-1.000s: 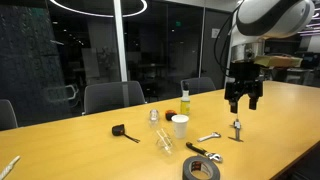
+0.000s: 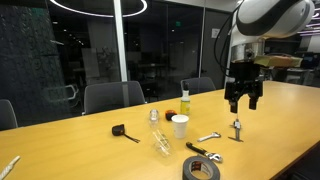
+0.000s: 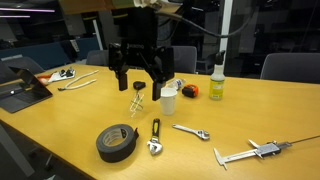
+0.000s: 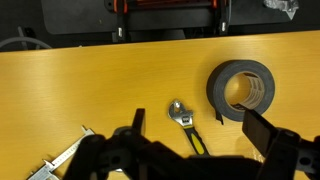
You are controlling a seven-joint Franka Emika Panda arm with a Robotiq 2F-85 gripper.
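My gripper [image 2: 243, 104] hangs above the right part of the table, its fingers wide apart and empty. In the wrist view the open gripper points down with bare table and the head of an adjustable wrench [image 4: 186, 117] between its fingers in the picture, well below them. A black tape roll [image 4: 240, 90] lies to the right of that wrench. In exterior view 2 the tape roll [image 3: 117, 143] and the black-handled wrench [image 3: 155, 138] sit near the front edge, under the gripper [image 3: 140, 84] and apart from it.
A white cup [image 2: 180, 126], a spray bottle [image 2: 185, 103], a clear object [image 2: 162, 140] and a tape measure [image 2: 119, 130] stand on the table. A second wrench [image 3: 192, 131] and calipers [image 3: 265, 150] lie to the right in exterior view 2. The table's left part is mostly clear [image 2: 60, 150].
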